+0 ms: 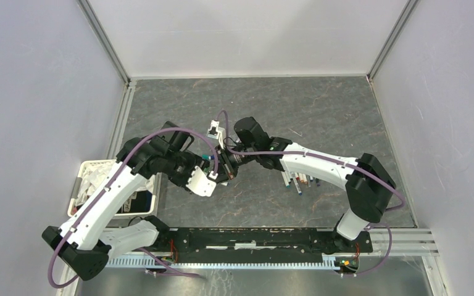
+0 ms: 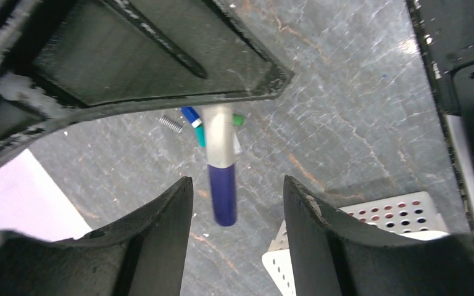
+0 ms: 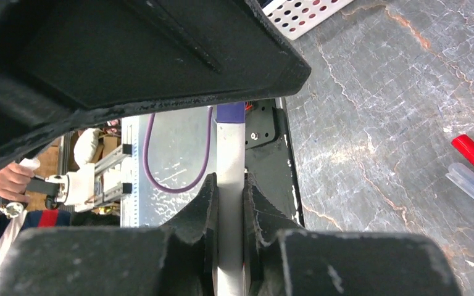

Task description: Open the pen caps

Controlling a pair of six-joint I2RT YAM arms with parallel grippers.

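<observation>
In the left wrist view, a white pen with a dark blue cap (image 2: 224, 194) points down in the space between the spread fingers of my left gripper, with gaps on both sides. The black right gripper covers the pen's other end there. From the right wrist view, the fingers of my right gripper close on both sides of the white pen (image 3: 230, 157). The pen's blue end (image 3: 230, 113) is partly hidden behind the left gripper's dark body. In the top view the two grippers meet left of centre and hide most of the pen.
Several pens (image 1: 296, 179) lie in a group right of the grippers. A red cap (image 3: 473, 152) and a clear piece (image 3: 472, 184) lie loose, as do blue (image 2: 191, 116) and green (image 2: 238, 119) ones. A white basket (image 1: 86, 168) stands at left; the far table is clear.
</observation>
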